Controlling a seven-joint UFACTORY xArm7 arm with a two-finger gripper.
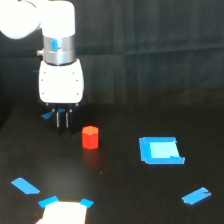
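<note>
A small red hexagonal block [90, 137] stands on the dark table, left of centre. My gripper [63, 119], under the white hand, points down to the block's left and a little higher in the picture. Its two thin fingers stand apart, with a narrow gap and nothing visible between them. They are clear of the block in this view; how far they are above the table is hard to judge. To the right, blue tape frames a pale square [163, 150] on the table.
Blue tape strips lie at the front left [25, 186] and front right [196, 196]. A whitish object [64, 213] is cut off by the bottom edge. Bare table lies between the block and the taped square. A dark curtain [150, 50] hangs behind.
</note>
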